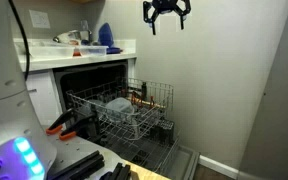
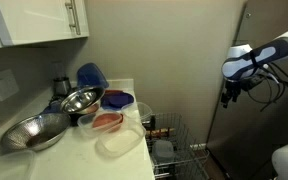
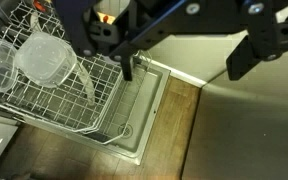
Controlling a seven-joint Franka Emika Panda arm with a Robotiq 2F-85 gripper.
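High over the open dishwasher, my gripper (image 1: 167, 27) stands open, its two fingers spread apart with nothing between them. The wrist view looks down past the gripper onto the dishwasher's edge. The pulled-out wire rack (image 1: 164, 95) holds a clear plastic container (image 3: 46, 60), well below and to one side of the gripper. More dishes lie in the rack, partly hidden by its wires. In exterior view 2 the gripper (image 2: 224, 98) hangs at the right, away from the counter.
On the counter (image 2: 132, 165) stand a metal colander (image 2: 34, 132), a steel bowl (image 2: 82, 99), clear plastic containers (image 2: 119, 140) and blue items (image 2: 91, 75). The open dishwasher door (image 3: 134, 130) lies low beneath the arm. Bare wall and wooden floor (image 3: 169, 120) are beyond it.
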